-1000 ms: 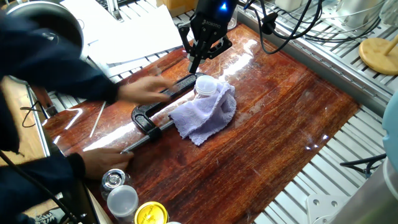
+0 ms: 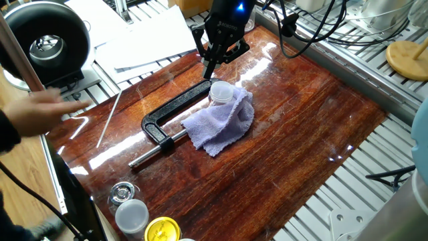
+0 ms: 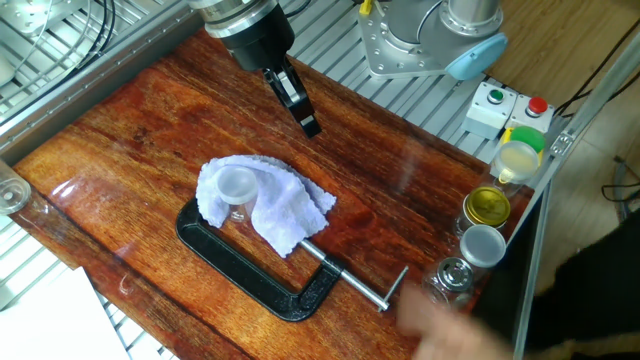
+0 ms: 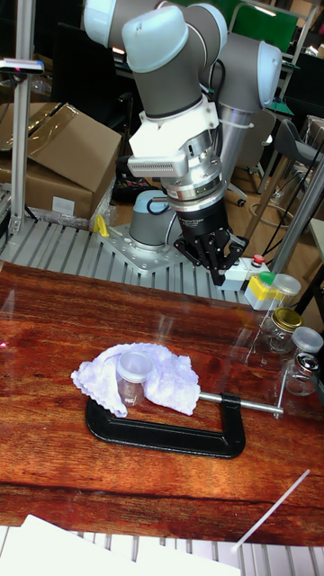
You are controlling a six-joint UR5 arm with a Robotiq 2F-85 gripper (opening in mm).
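A small clear jar with a whitish lid stands upright against a crumpled lilac cloth on the wooden table. Around the jar's side and under part of the cloth lies a black C-clamp with a steel screw rod. My gripper hangs above the table, its fingertips together and nothing visible between them. In the third exterior view the gripper is well clear of the jar, behind it and to the right.
Several lidded jars line one table edge, among them a gold-lidded one and a white-lidded one. A thin rod lies near the side edge. A person's hand is beside the table. Much of the tabletop is bare.
The person's hands, earlier over the clamp and the table edge, have withdrawn to the side. The gripper, clamp, cloth and jar show no clear movement.
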